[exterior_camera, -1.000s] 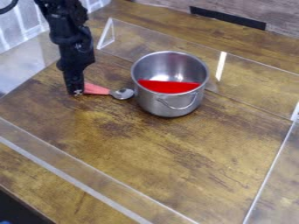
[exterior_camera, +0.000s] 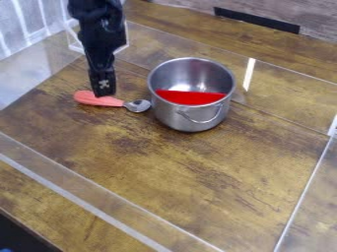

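A spoon with a pink handle and a metal bowl end lies on the wooden table, just left of a steel pot that has a red item inside. My black gripper is open above the spoon's handle, pointing down, with nothing visible between its fingers.
Clear panels edge the table at the left and right. The front and right of the table are free, and a dark strip runs along the back at the top right.
My gripper has moved from low over the spoon up to above the handle. The spoon and pot look unmoved.
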